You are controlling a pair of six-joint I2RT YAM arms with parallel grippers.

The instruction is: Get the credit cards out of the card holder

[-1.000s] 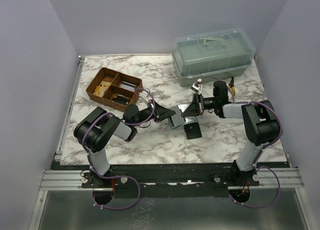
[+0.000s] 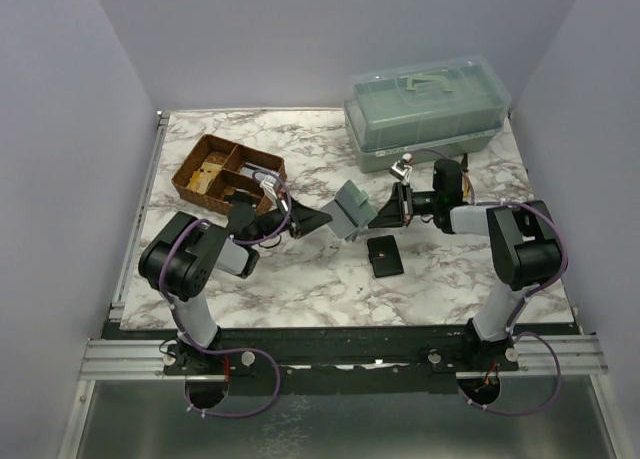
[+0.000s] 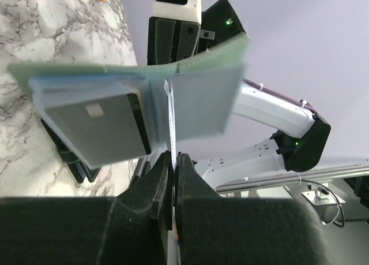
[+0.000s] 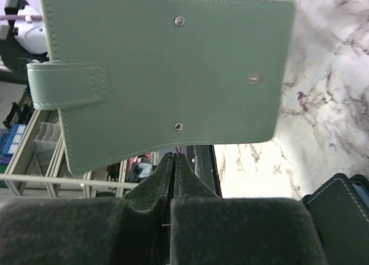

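Note:
A pale green card holder (image 2: 350, 207) with clear sleeves is held in the air by my left gripper (image 2: 322, 219), shut on a thin edge of it; in the left wrist view a grey card (image 3: 92, 126) shows in a sleeve. The right wrist view shows the holder's green cover (image 4: 161, 68) with its strap and studs, above my right gripper, which is shut with nothing visible between its fingers. A black wallet-like item (image 2: 386, 259) lies on the table below.
A woven wicker compartment basket (image 2: 188, 169) with items sits at back left, a large translucent lidded bin (image 2: 425, 109) at back right. The front of the marble table is mostly clear.
The left gripper has moved left and back with the holder, which is now turned. The right gripper has drawn right and now stands apart from the holder's middle.

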